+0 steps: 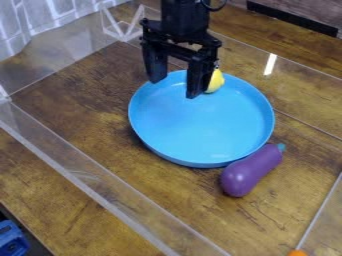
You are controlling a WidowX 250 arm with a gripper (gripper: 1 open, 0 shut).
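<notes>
My black gripper (175, 71) hangs over the back rim of a blue plate (201, 128), open, its two fingers apart with nothing seen between them. A yellow object (214, 79) sits at the back right of the plate, partly hidden behind the right finger. A purple eggplant (251, 171) lies on the wooden table just off the plate's front right.
The wooden table (74, 95) is clear to the left. A clear plastic barrier crosses the lower left, with a blue object (11, 242) beyond it. A small orange object (297, 252) shows at the bottom right edge.
</notes>
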